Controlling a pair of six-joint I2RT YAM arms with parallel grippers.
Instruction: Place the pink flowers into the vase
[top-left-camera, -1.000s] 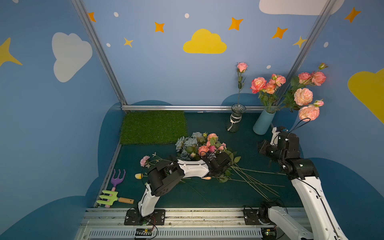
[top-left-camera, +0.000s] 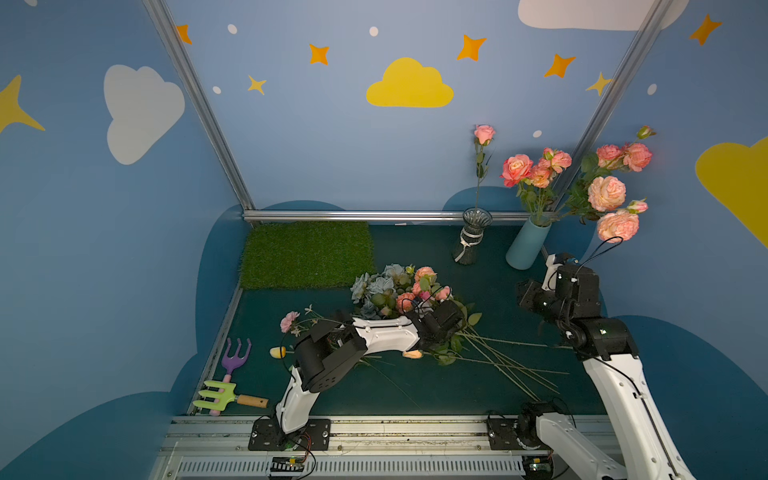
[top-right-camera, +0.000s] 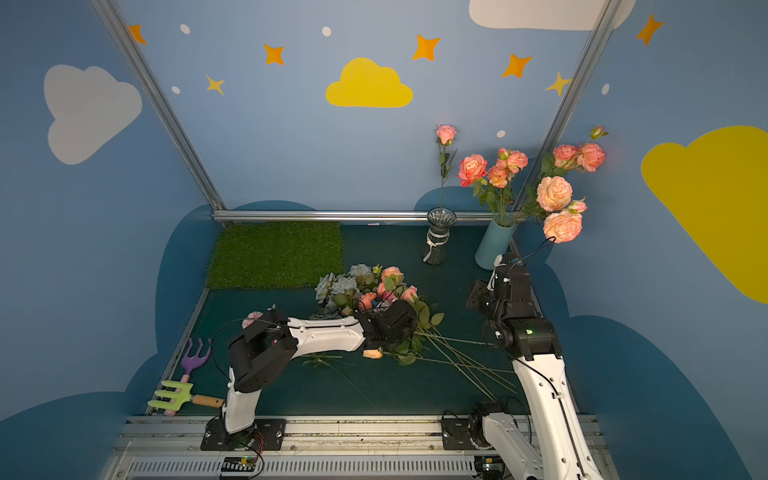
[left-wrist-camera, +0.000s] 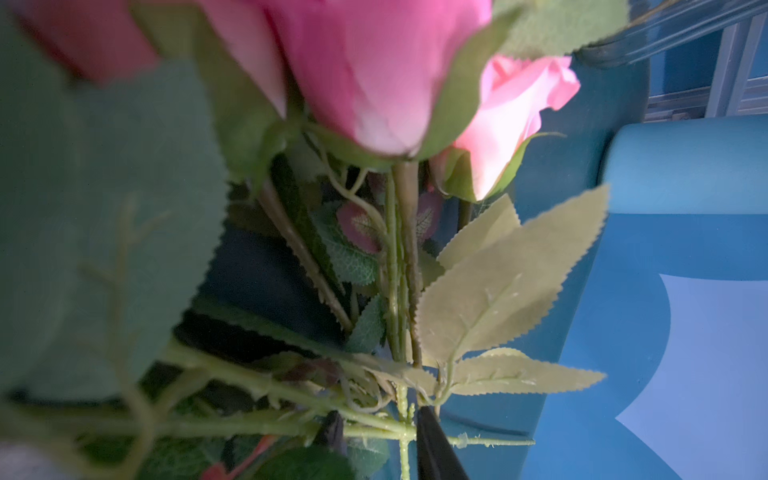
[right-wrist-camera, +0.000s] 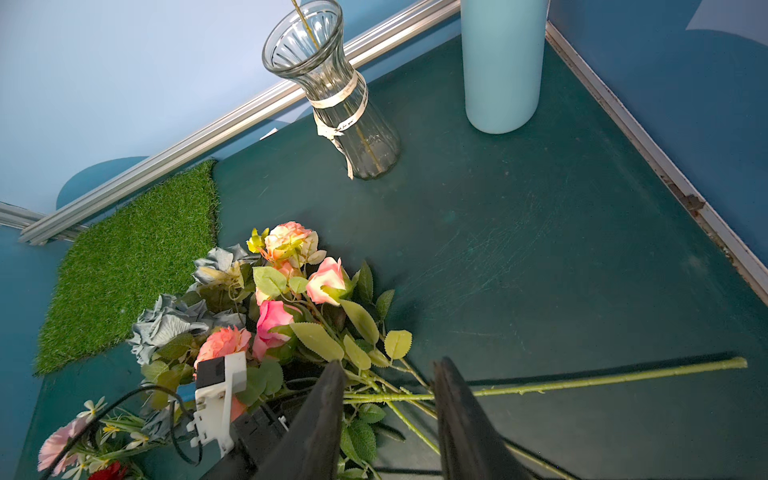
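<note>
Pink flowers (right-wrist-camera: 273, 321) lie heaped on the table, their green stems (right-wrist-camera: 608, 382) stretching right. Low among those stems, my left gripper is open, with a thin stem visible in the gap between its fingertips. My right gripper stands open above the table; the stems seen between its fingers look to be below it, not held. At the back, a clear glass vase (right-wrist-camera: 372, 140) with a white ribbon holds a single pink rose (top-left-camera: 484, 134). Right of it, a light blue vase (top-left-camera: 528, 245) holds several pink flowers (top-left-camera: 606, 193).
Grey-blue flowers (right-wrist-camera: 164, 326) lie against the pink ones. A grass mat (top-left-camera: 308, 254) covers the back left. Purple and green garden forks (top-left-camera: 217, 395) rest at the front left. Bare table lies between the heap and the vases.
The left arm and the pink flower heads beside it have shifted only very slightly. My right arm and both vases look still.
</note>
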